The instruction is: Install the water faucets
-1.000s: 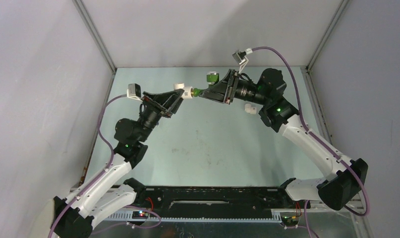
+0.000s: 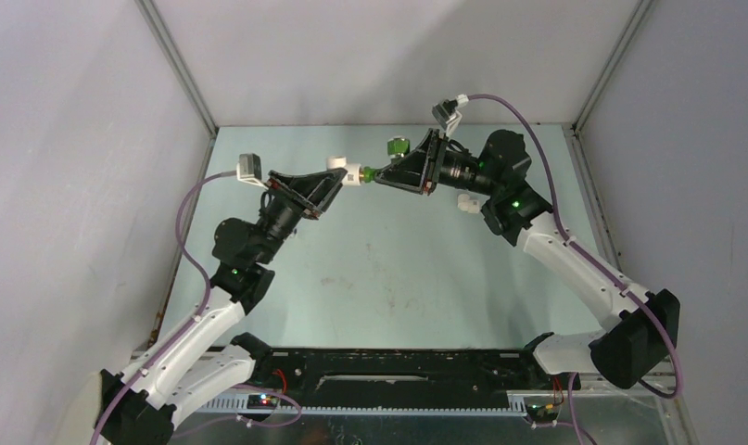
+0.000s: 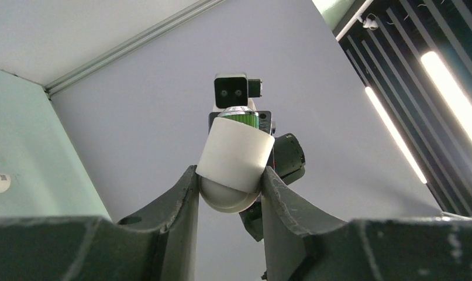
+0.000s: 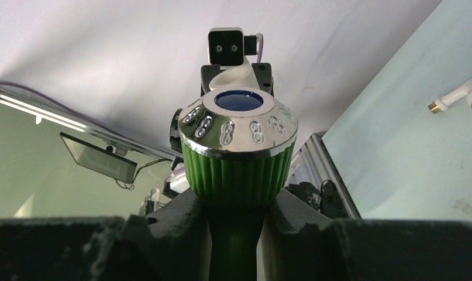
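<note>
In the top view, a white elbow fitting (image 2: 353,174) and a green faucet body (image 2: 368,174) meet end to end above the table. My left gripper (image 2: 341,174) is shut on the white fitting. From the other side, my right gripper (image 2: 379,174) is shut on the green faucet, whose ribbed knob (image 2: 399,146) stands out at the back. The left wrist view has the white fitting (image 3: 236,149) pinched between the fingertips. A chrome-topped green knob (image 4: 238,158) hides much of the right wrist view's middle. How deep the joint goes cannot be seen.
A white fitting (image 2: 469,203) lies on the table near the right arm. The right wrist view has a white piece with a brass threaded end (image 4: 437,107) on the table. The middle and front of the table (image 2: 379,278) are clear. Walls stand on both sides.
The right forearm has shifted slightly left and its cable hangs a little differently. Both grippers and the pieces between them have moved by only a few pixels; both grips are unchanged.
</note>
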